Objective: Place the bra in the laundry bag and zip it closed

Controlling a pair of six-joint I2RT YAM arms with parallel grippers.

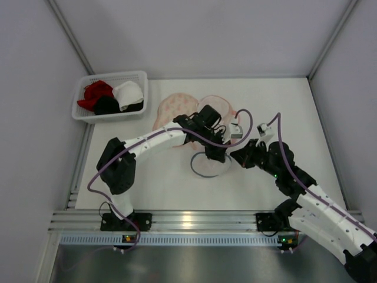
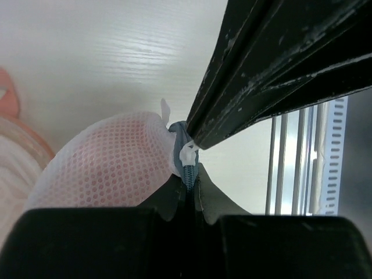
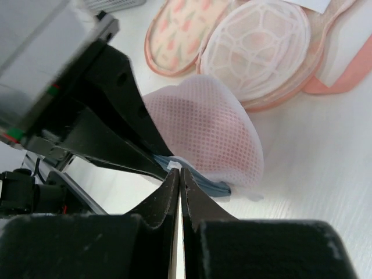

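The laundry bag (image 1: 207, 167), pale mesh with a grey-blue zipper edge, lies at the front middle; its mesh bulges in both wrist views. My left gripper is shut on the grey zipper (image 2: 185, 145), at its white pull. My right gripper (image 1: 238, 158) is just right of it, shut with nothing visible between its tips; in the left wrist view its black fingers reach beside the pull. Pink bra pieces (image 1: 175, 111) lie behind, partly hidden by the left arm; in the right wrist view their round padded cups (image 3: 256, 43) show.
A white basket (image 1: 79, 103) with red, black and white cloths stands at the back left. The white board is clear at the back right. A metal rail (image 1: 182, 218) runs along the front edge.
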